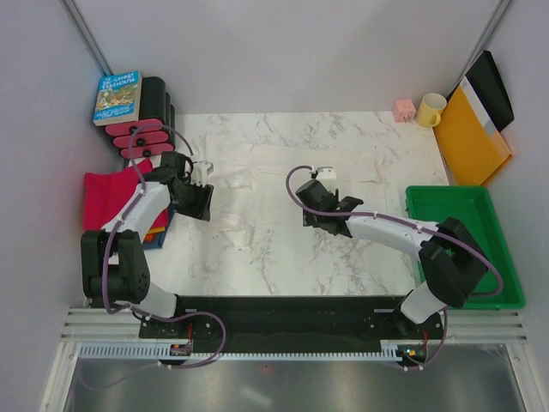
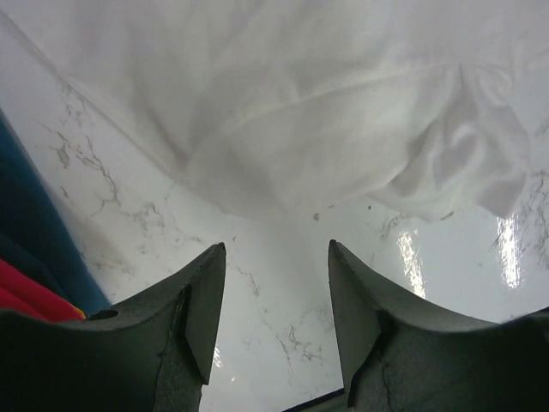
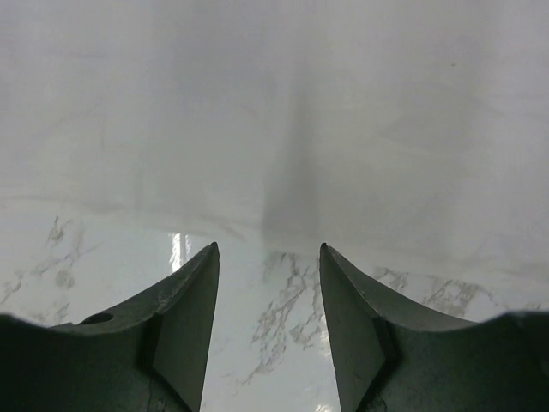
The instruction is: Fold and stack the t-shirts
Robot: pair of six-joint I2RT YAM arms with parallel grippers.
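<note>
A white t-shirt (image 1: 274,193) lies spread across the marble table, its left part wrinkled with a sleeve toward the front. In the left wrist view my left gripper is open just off a creased edge of the white cloth (image 2: 283,146), nothing between its fingers. My right gripper stands with its fingers apart at the shirt's front edge (image 3: 343,232), likewise empty. Folded shirts are piled at the left: a red one (image 1: 107,199) on top, yellow and blue edges below, partly hidden by my left arm.
An empty green bin (image 1: 512,257) stands at the right. A book (image 1: 118,97) over dark red drawer boxes (image 1: 141,142) fills the back left. A pink block (image 1: 403,109), yellow mug (image 1: 431,110) and orange folder (image 1: 470,129) are at the back right. The front table strip is bare.
</note>
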